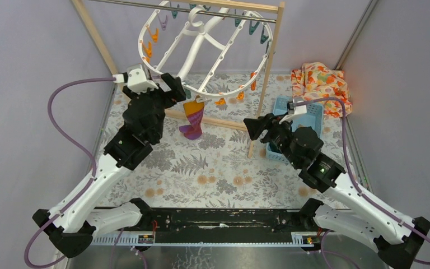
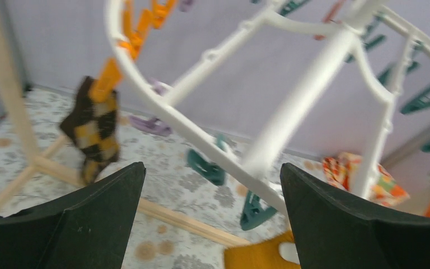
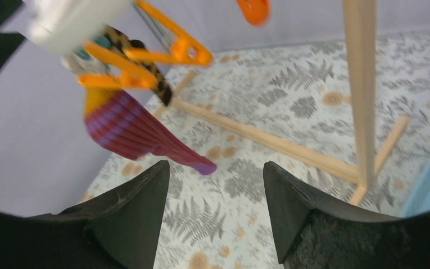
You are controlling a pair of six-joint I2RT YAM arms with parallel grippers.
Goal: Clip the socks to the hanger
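A yellow, red and purple sock [image 1: 194,123] hangs clipped under the front of the white round hanger [image 1: 218,59]; it also shows in the right wrist view [image 3: 127,128]. A dark brown checkered sock [image 2: 95,134] hangs at the hanger's left in the left wrist view. My left gripper [image 1: 173,89] is open at the hanger's front-left rim, above and left of the yellow-red sock, holding nothing. My right gripper [image 1: 253,128] is open right of that sock, below the hanger, with nothing between its fingers.
A blue basket [image 1: 313,120] with contents largely hidden by my right arm stands at the right, with an orange floral cloth [image 1: 319,84] behind it. The wooden stand's right post [image 3: 361,95] rises near my right gripper. The front of the floor is clear.
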